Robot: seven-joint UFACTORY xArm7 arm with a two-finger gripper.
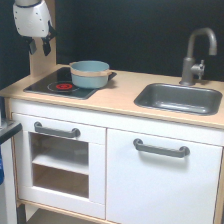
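Observation:
My gripper [39, 46] is at the top left of the camera view, pointing down, its dark fingers apart with nothing visible between them. It hangs in the air behind and left of the stove, clear of the counter. A blue-green pot [90, 80] sits on the right part of the black stovetop [45, 87], with a tan strip along its near side. Beside the pot, a red burner mark [64, 86] shows bare. What the pot holds cannot be made out.
A grey sink [180, 98] with a tall faucet [189, 68] takes up the counter's right side. Bare wooden counter [122, 90] lies between pot and sink. Below are a closed oven door [98, 170] with a window and a closed white cabinet door [150, 185].

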